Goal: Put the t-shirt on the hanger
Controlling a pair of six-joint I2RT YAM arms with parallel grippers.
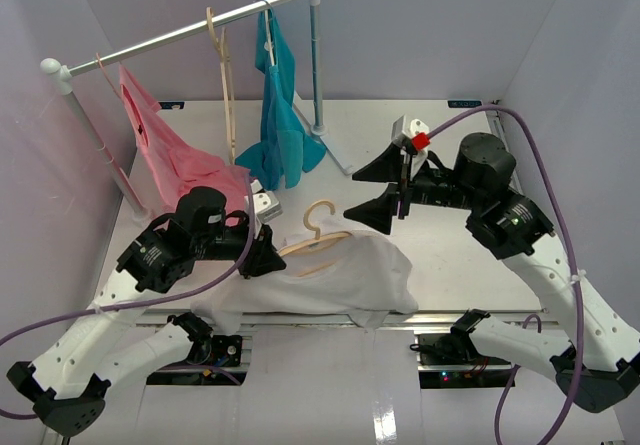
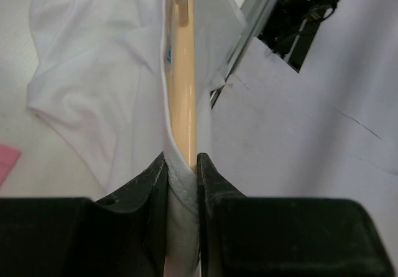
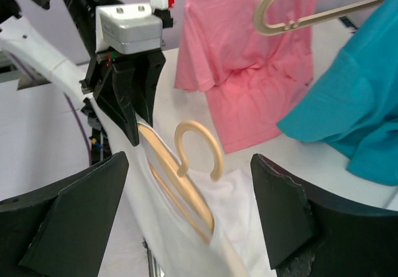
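The white t-shirt [image 1: 350, 280] lies bunched along the table's front, with a wooden hanger [image 1: 315, 243] inside it, hook standing up. In the left wrist view, my left gripper is shut on the hanger's bar and the shirt fabric [image 2: 93, 78] along it. My right gripper [image 1: 372, 193] is open above and to the right of the hook [image 3: 198, 127], with nothing between its fingers.
A metal rack [image 1: 188, 30] at the back left holds a pink garment [image 1: 165, 155], a teal garment [image 1: 280, 115] and empty wooden hangers [image 1: 225, 75]. The back right of the table [image 1: 390, 125] is clear.
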